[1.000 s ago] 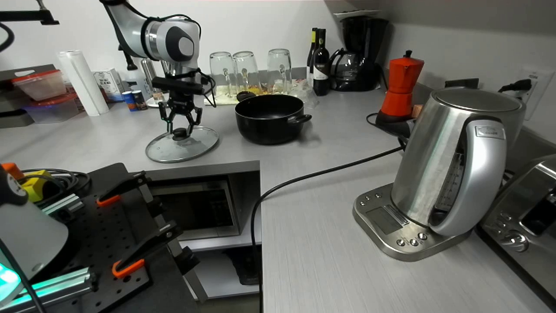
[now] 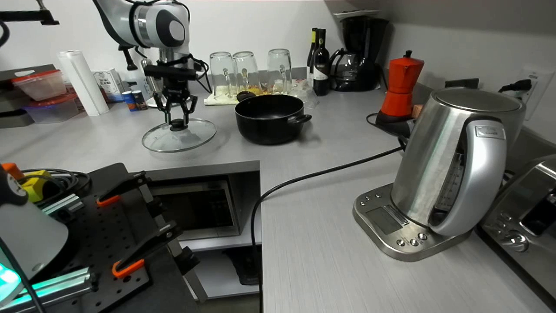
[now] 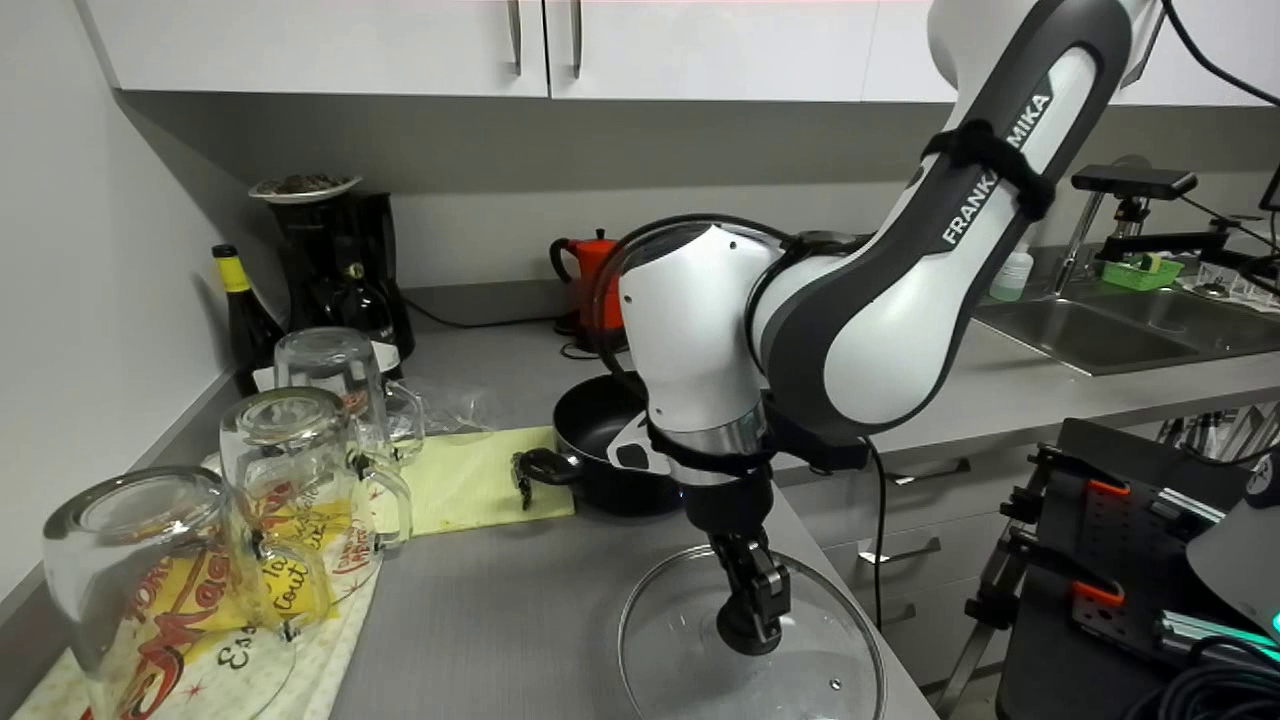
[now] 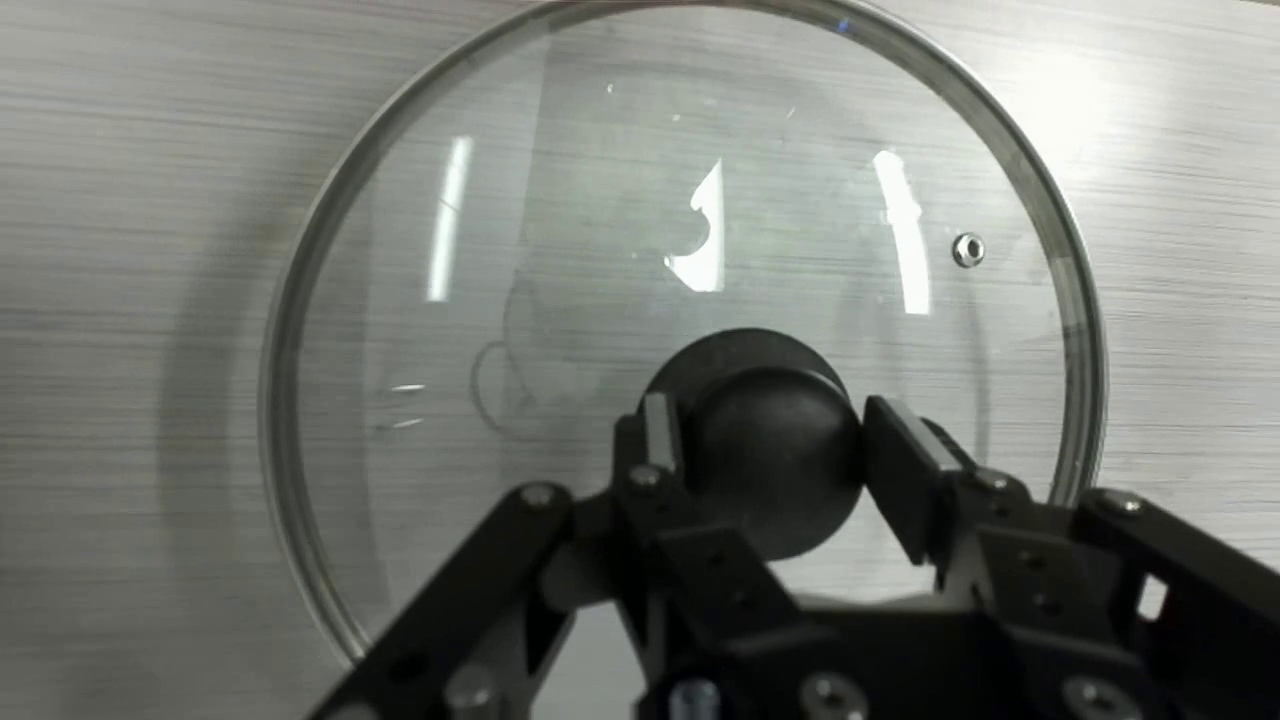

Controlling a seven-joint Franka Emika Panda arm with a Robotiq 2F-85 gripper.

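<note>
My gripper is shut on the round black knob of a glass lid. In the wrist view the knob sits between the two fingers, and the clear lid with its metal rim fills most of the picture. The lid is close over the grey counter, and its shadow falls to one side of it. To the right of the lid in exterior view 1 stands an uncovered black pot, its inside open to view. Exterior view 2 shows the same pot partly hidden behind my arm.
Upside-down glass mugs stand on a cloth behind the pot. Wine bottles, a coffee maker and a red moka pot are farther right. A steel kettle and a cable occupy the near counter.
My gripper and the lid have risen and shifted slightly left in exterior view 1, the knob still between the fingers. The pot stays where it was.
</note>
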